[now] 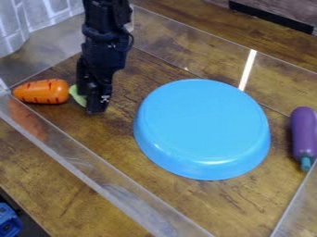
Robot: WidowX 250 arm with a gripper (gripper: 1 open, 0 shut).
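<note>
The black gripper (pixel 96 88) reaches down on the left, its fingers low over the green top of the orange carrot (pixel 43 92). The carrot lies beside the clear left wall, its leafy end partly hidden by the gripper. Whether the fingers are open or shut on it cannot be told.
A large blue upturned plate or lid (pixel 202 125) fills the middle right. A purple eggplant (pixel 305 134) lies at the far right. Clear walls edge the wooden surface (pixel 136 199). A small blue object (pixel 7 220) is at the bottom left corner. Bare wood shows at the back.
</note>
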